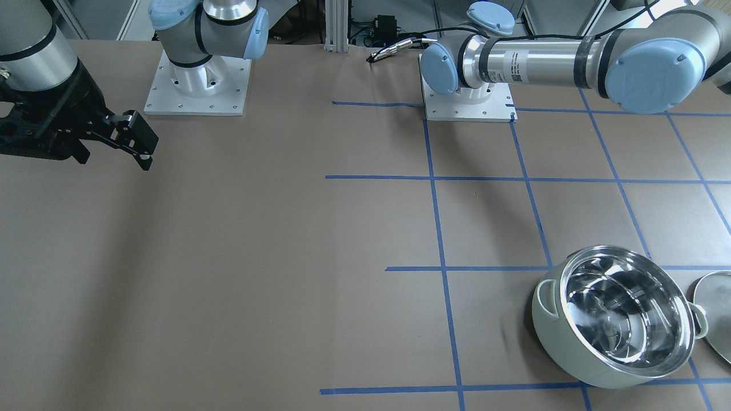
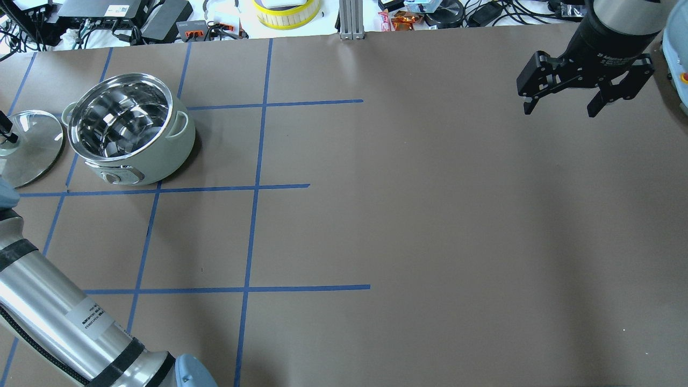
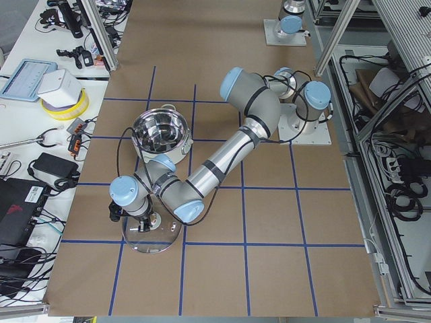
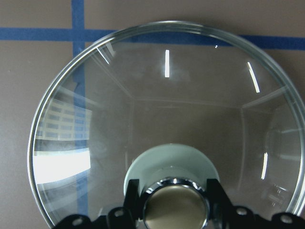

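A glass lid [image 4: 109, 119] with a steel-rimmed knob [image 4: 175, 208] fills the left wrist view; my gripper is shut on that knob from both sides. In the top view the lid [image 2: 35, 151] lies low beside the pale green pot [image 2: 155, 155], whose steel interior is uncovered and empty. The front view shows only part of the lid [image 1: 713, 311] at the right edge, beside the pot [image 1: 575, 349]. In the left view my gripper is mostly hidden under the arm, over the lid.
A second arm [image 2: 606, 58] with a black end piece hangs at the far side. The table's middle [image 2: 451, 226] is clear. Equipment, cables and a yellow tape roll [image 3: 64, 113] sit on a side bench.
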